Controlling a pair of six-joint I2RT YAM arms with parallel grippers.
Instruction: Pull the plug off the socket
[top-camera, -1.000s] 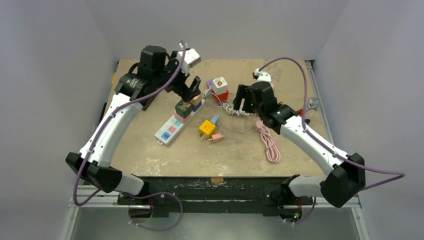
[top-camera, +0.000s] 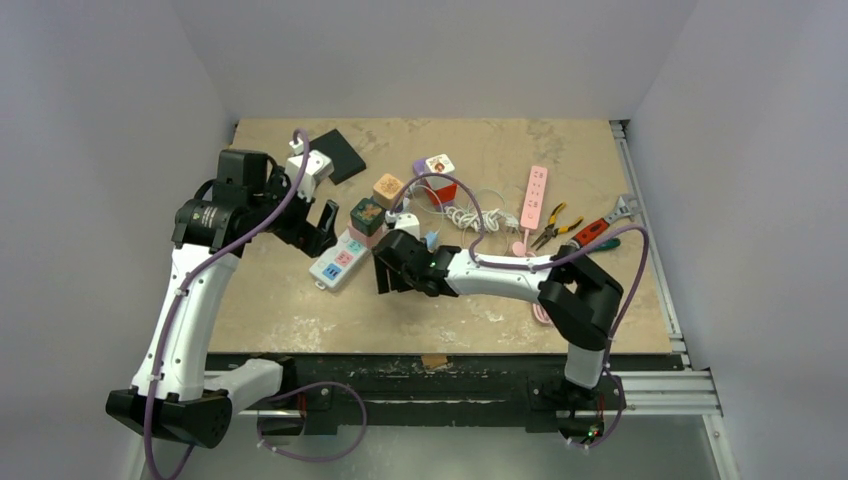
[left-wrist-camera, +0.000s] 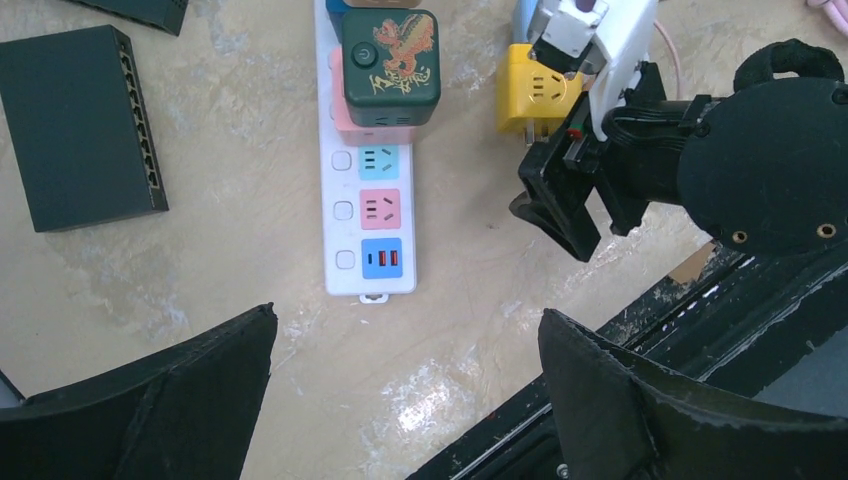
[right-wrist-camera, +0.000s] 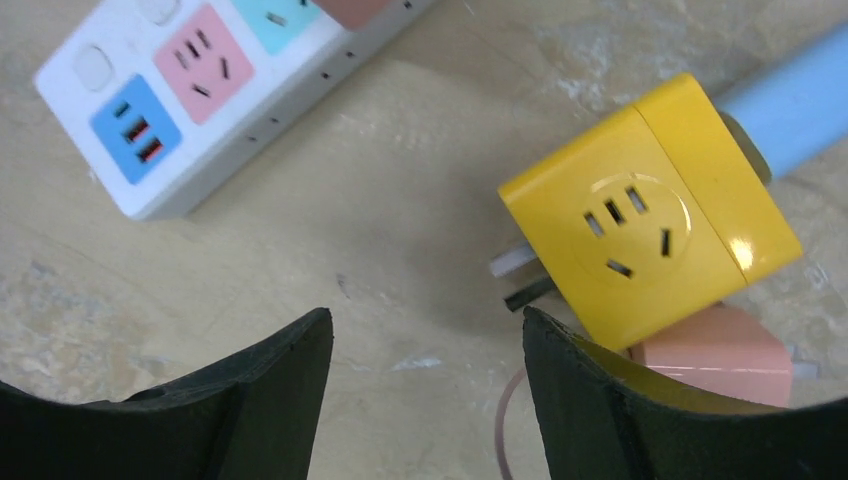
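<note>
The white power strip (left-wrist-camera: 332, 215) lies on the table with coloured sockets. Seated on it are a dark green cube plug (left-wrist-camera: 400, 80) with a dragon picture and a pink plug (left-wrist-camera: 347, 125) beneath it. My left gripper hangs open above the strip's near end, nothing between its fingers. To the right of the strip lies a yellow cube plug (right-wrist-camera: 640, 210), its prongs sticking out. My right gripper is apart from the strip, low and near the yellow plug, its fingers part open with bare table between the fingers.
A blue plug (right-wrist-camera: 800, 110) and a small pink plug (right-wrist-camera: 715, 350) lie by the yellow one. Behind stand a black box (left-wrist-camera: 75, 125) and a white-topped cube (top-camera: 438, 170). Pliers, a wrench (top-camera: 620, 212) and a pink strip (top-camera: 534, 195) lie right. The front left table is clear.
My right arm has swung left and lowered over the yellow plug, hiding it from above. My left arm has moved left and towards the front, past the green cube.
</note>
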